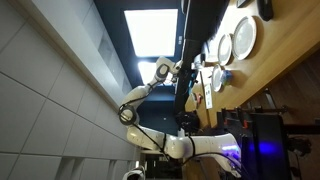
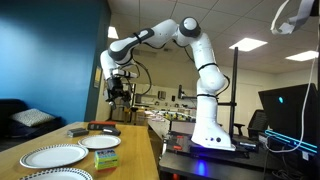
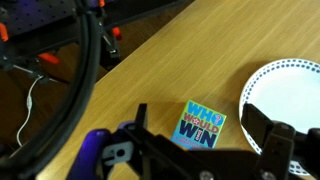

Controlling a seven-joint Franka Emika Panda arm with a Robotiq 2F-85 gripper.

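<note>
A small box or book with the words "WHO WOULD WIN" on its colourful top lies on the wooden table, below my gripper. Its fingers are wide apart and nothing shows between them. In exterior view 2 the same thing appears as a green and yellow block near the table's front, and the gripper hangs well above the table. To the right in the wrist view lies a white plate, partly covered by a finger.
More white plates lie along the table in exterior view 2. Small dark items and another plate lie farther back. A dark equipment stand edge borders the table. Bare wood shows in between.
</note>
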